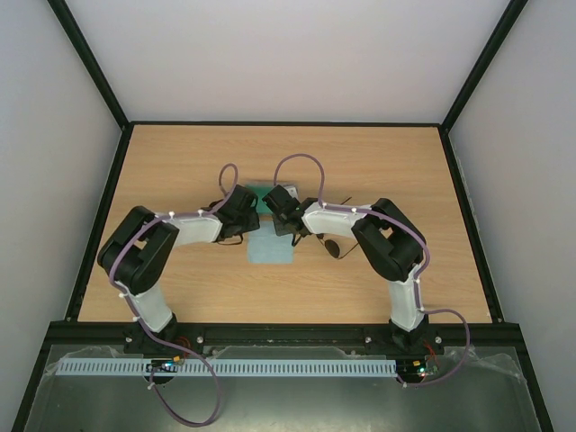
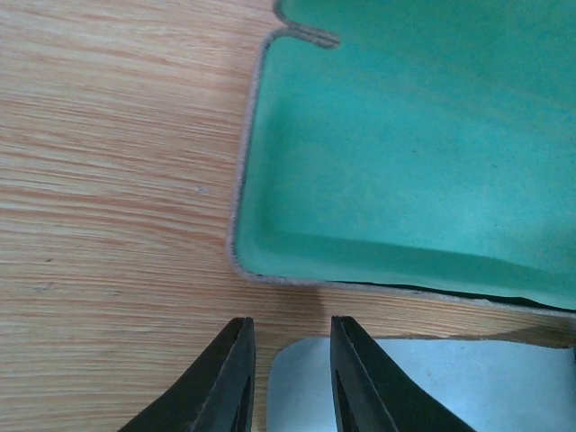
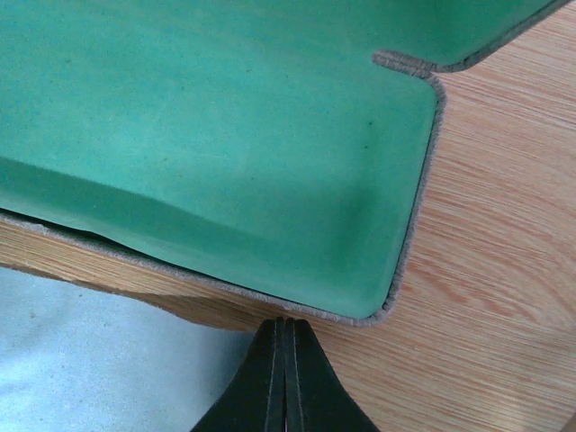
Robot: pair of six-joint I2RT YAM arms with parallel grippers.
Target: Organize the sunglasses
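Observation:
An open green glasses case [image 1: 264,203] lies in the middle of the table, empty where the wrist views show it, with a light blue cloth [image 1: 270,249] just below it. My left gripper is part open over the case's near left corner and the cloth's edge, nothing between its fingers. My right gripper is shut at the case's near right corner, nothing showing between its fingertips. The sunglasses [image 1: 332,247] lie on the table to the right of the cloth, partly hidden under the right arm.
Bare wooden table [image 1: 171,153] surrounds the objects, mostly free at the back and along the front. Dark frame rails and walls bound it, and both arms reach in from the front edge.

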